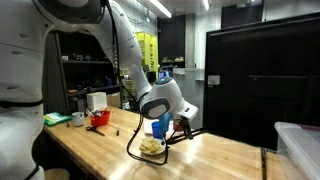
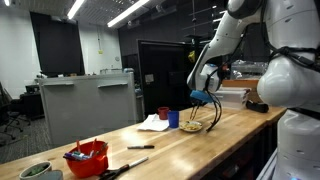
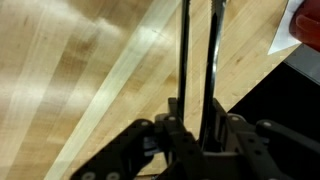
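My gripper is shut on a long, thin, dark two-pronged tool that looks like tongs (image 3: pixel 184 45). Its prongs run up the wrist view over bare wood, apart from each other and with nothing visible between them. In exterior view 1, a white plate (image 1: pixel 143 151) with pale yellowish food (image 1: pixel 152 145) is on the table, close to the lowered arm. Exterior view 2 shows the same plate beneath and beside the arm's end. The exact gap between tool and plate cannot be told.
A blue cup (image 2: pixel 173 118) and a red cup (image 2: pixel 163 112) stand behind the plate, beside a white sheet (image 2: pixel 150 124). A red container (image 2: pixel 86 158) and dark-handled utensils lie farther along the table. Bare wood surrounds the plate's front.
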